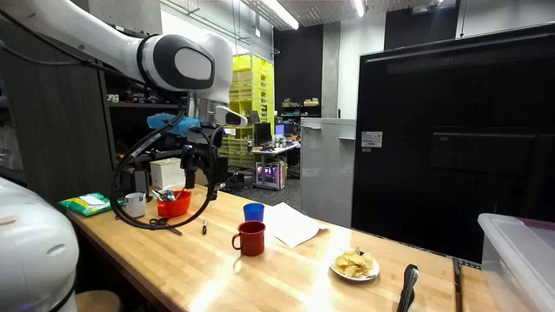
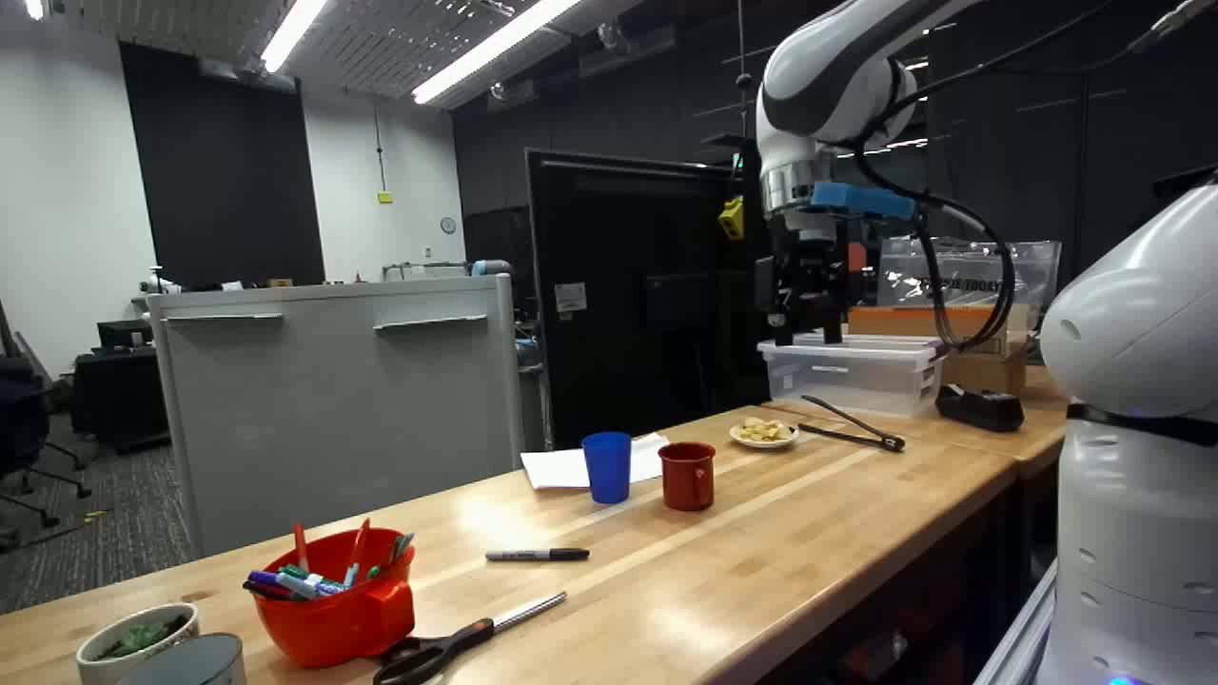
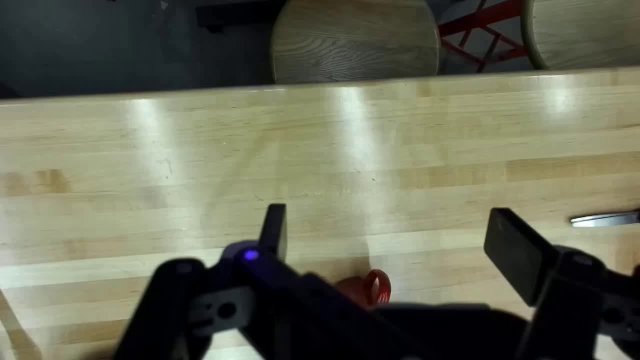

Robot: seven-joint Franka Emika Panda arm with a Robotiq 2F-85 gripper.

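Note:
High above the table, my gripper [image 2: 808, 333] points downward with its fingers wide apart and nothing between them. The wrist view shows the fingers [image 3: 276, 228] far apart over bare wood. A red mug [image 1: 252, 238] stands upright on the table beside a blue cup [image 1: 253, 211]. Only the mug's handle side [image 3: 378, 287] shows in the wrist view; the gripper body hides the rest. Farther along is a white plate of chips [image 1: 354, 264], with black tongs [image 2: 854, 423] near it. A red container [image 2: 331, 616] holds several pens and markers.
A marker [image 2: 537, 555] and scissors [image 2: 491, 634] lie near the red container. White paper [image 1: 291, 226] lies beside the blue cup. A clear plastic bin [image 2: 851, 375] stands beyond the plate. The table's stool-side strip [image 3: 312, 144] is clear.

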